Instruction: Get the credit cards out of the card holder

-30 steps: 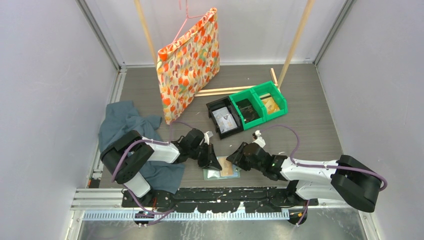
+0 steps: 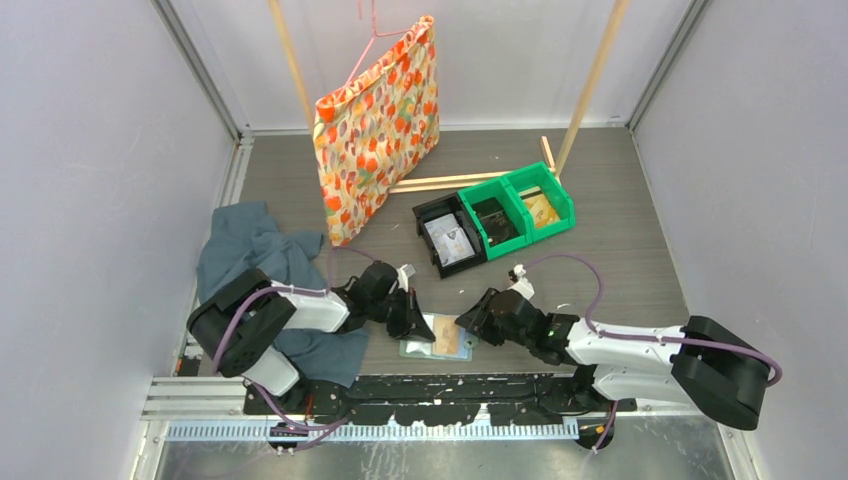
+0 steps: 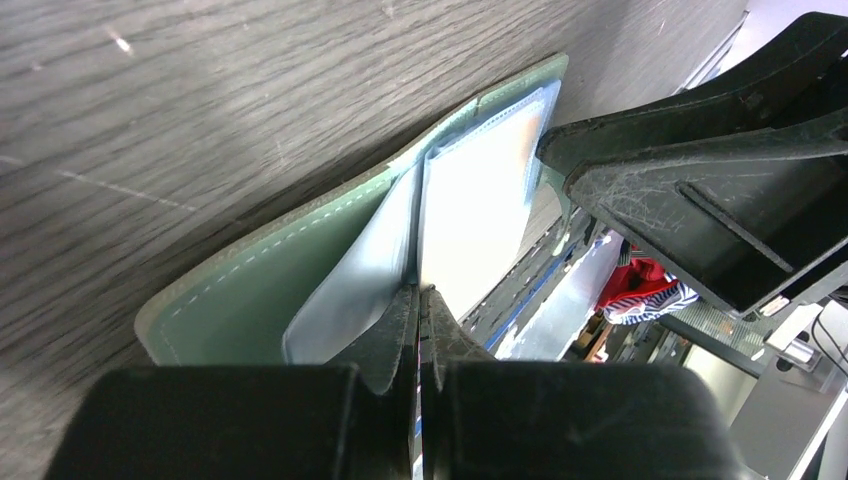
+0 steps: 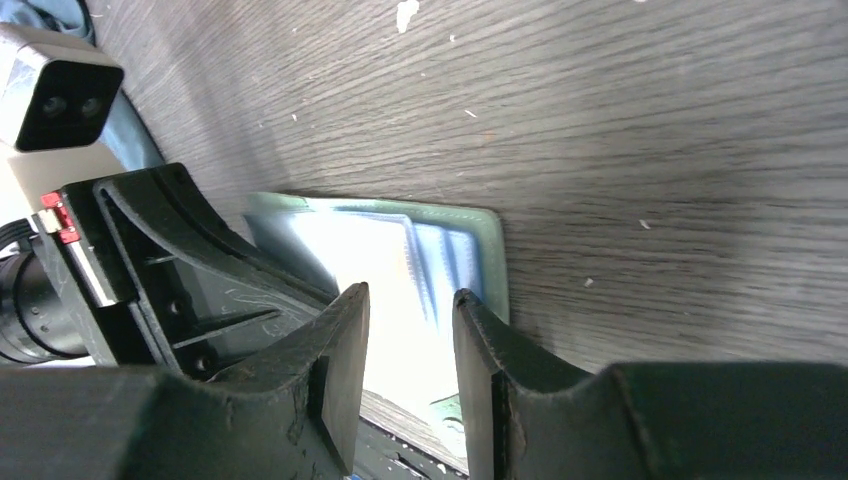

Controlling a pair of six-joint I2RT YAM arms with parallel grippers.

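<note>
The pale green card holder (image 2: 410, 352) lies opened flat at the table's front, with clear sleeve pages and a tan card (image 2: 446, 336) showing in one. My left gripper is shut at the middle of the holder, where the edge of a bluish sleeve page (image 3: 345, 280) runs in to its fingertips. My right gripper stands part open over the holder's right end, fingers apart above the overexposed white card (image 4: 385, 340) and the sleeve edges, gripping nothing. The other cards cannot be told apart.
Behind the holder stand a black bin (image 2: 420, 215) with white items and two green bins (image 2: 567, 213). Grey-blue cloth (image 2: 240, 240) lies under the left arm. A patterned bag (image 2: 385, 120) hangs at the back. Table right of the bins is bare.
The left gripper has shifted slightly left, and the holder has slid a little left with it. My right gripper stays near the holder's right end, almost in the same place.
</note>
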